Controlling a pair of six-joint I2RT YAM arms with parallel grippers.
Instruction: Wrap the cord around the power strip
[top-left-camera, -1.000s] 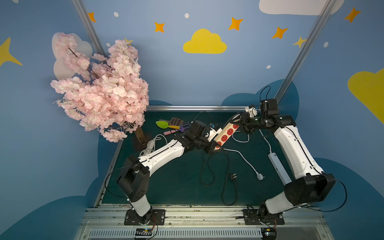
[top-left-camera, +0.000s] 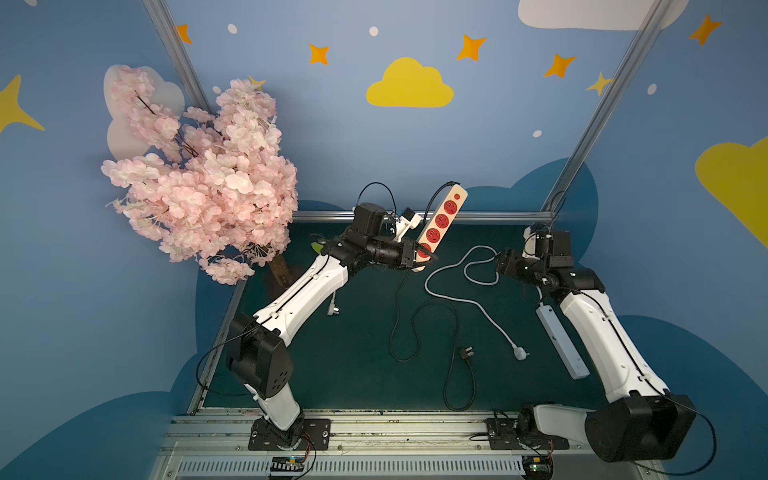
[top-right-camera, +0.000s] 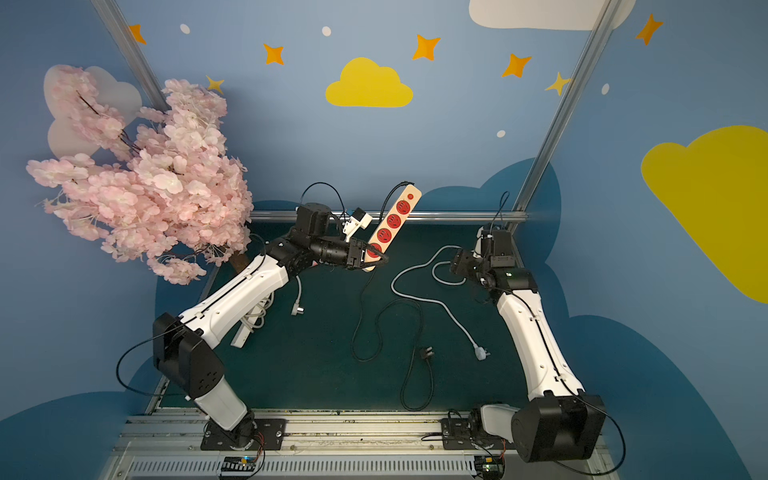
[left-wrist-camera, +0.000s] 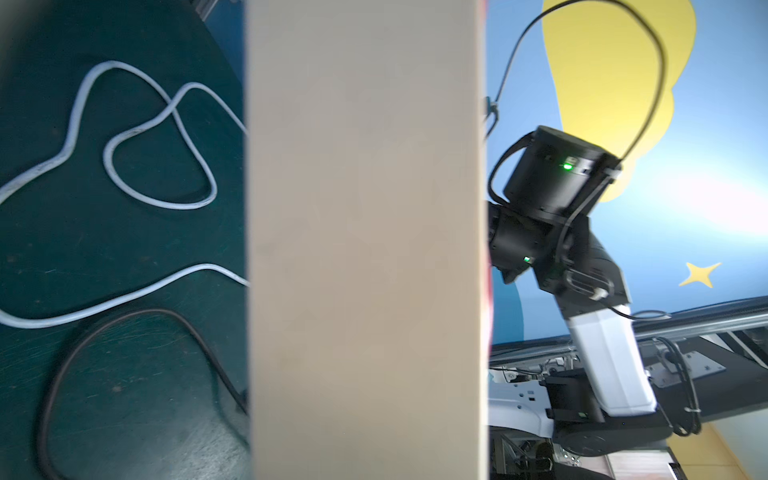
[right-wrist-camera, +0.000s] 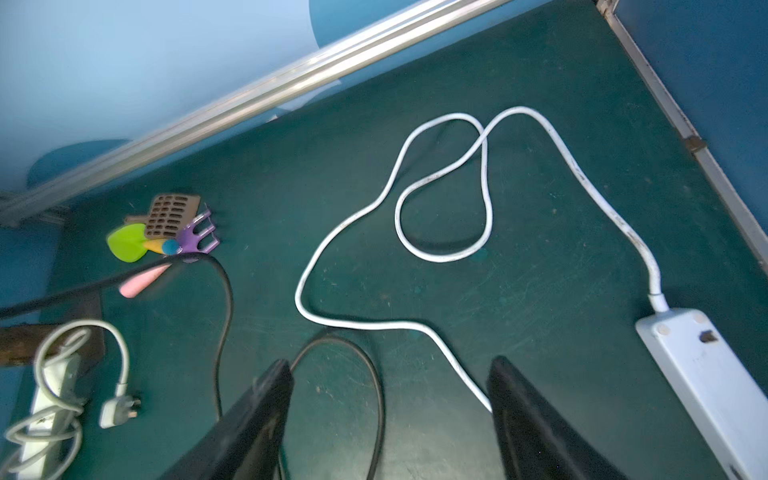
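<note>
A cream power strip (top-left-camera: 442, 221) with red sockets is held aloft and tilted, its lower end in my left gripper (top-left-camera: 426, 257), shut on it. The strip's pale underside (left-wrist-camera: 368, 240) fills the middle of the left wrist view and hides the fingers. From the strip's upper end the black cord (top-left-camera: 429, 205) runs down behind it; farther along, the cord (top-left-camera: 414, 332) winds loosely over the table to a black plug (top-left-camera: 465, 352). My right gripper is parted with nothing between its fingers, away to the right of the strip.
A white cord (top-left-camera: 464, 300) with a white plug (top-left-camera: 521, 353) lies mid-table, joined to a white strip (top-left-camera: 562, 342) at the right. Toy utensils (right-wrist-camera: 172, 232) and another corded white strip (top-right-camera: 254, 320) sit at the left. Pink blossoms (top-left-camera: 216, 176) crowd the back left corner.
The left gripper has lifted the strip up and slightly back. The right gripper was at the strip's upper end one second ago; it has moved off to the right and down.
</note>
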